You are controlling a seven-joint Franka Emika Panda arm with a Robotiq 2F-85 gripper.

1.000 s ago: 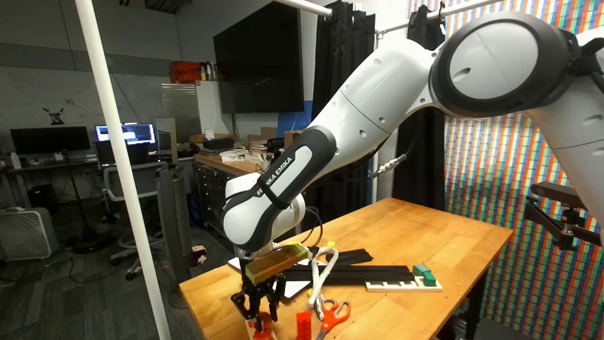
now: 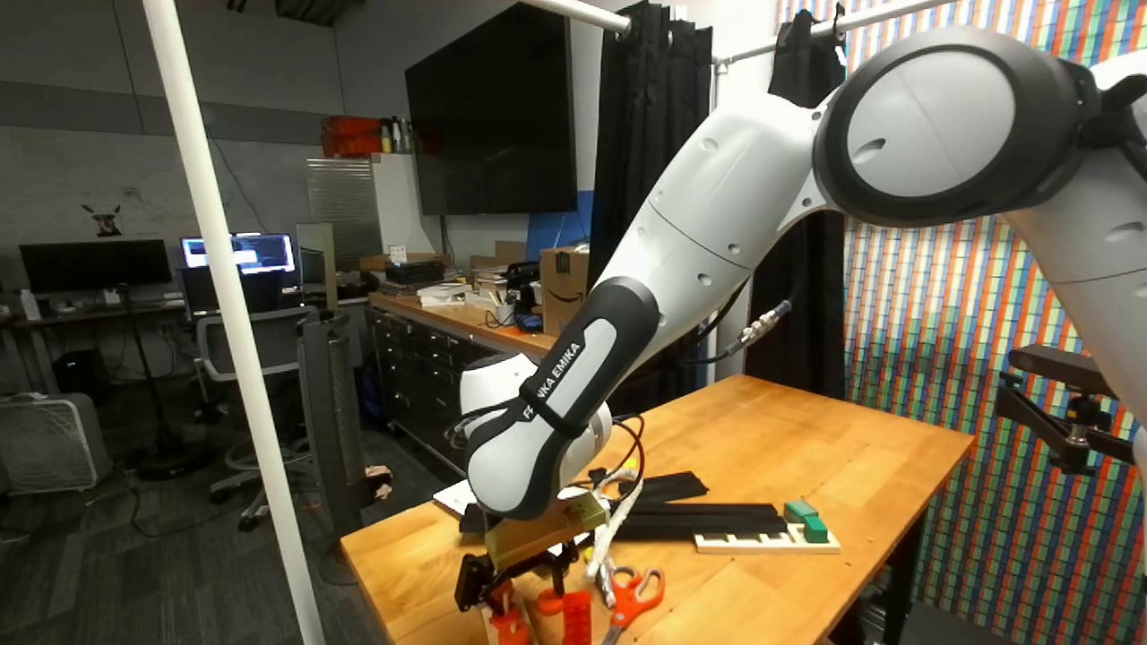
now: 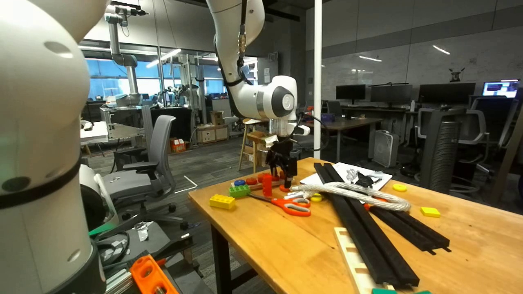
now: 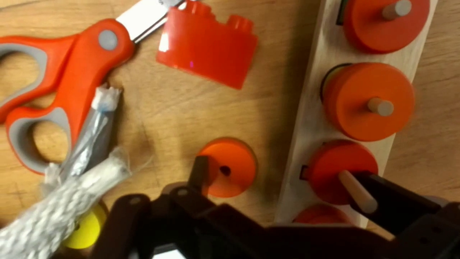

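Observation:
In the wrist view my gripper is open, its fingers wide apart. A flat orange disc (image 4: 235,170) with a central hole lies on the table beside the left finger (image 4: 199,172). The other finger reaches over the wooden peg board (image 4: 297,142), close to a peg (image 4: 358,192) rising from a red disc (image 4: 334,168). Farther along the board, an orange disc (image 4: 362,101) and another red disc (image 4: 379,26) sit on their pegs. Exterior view 2 shows my gripper (image 3: 282,171) low over the board, near a blue disc (image 3: 240,183).
Near the board are a red brick (image 4: 207,47), orange-handled scissors (image 4: 99,51), white rope (image 4: 56,216) and a yellow disc (image 4: 88,228). Green (image 3: 239,190) and yellow bricks (image 3: 222,201) lie by the table corner. Black rails (image 3: 363,220) cross the table; its far right area (image 2: 796,430) is clear.
My gripper has moved right in exterior view 1 and is now more tilted. The orange disc on the table shows there now, between the board and the red brick.

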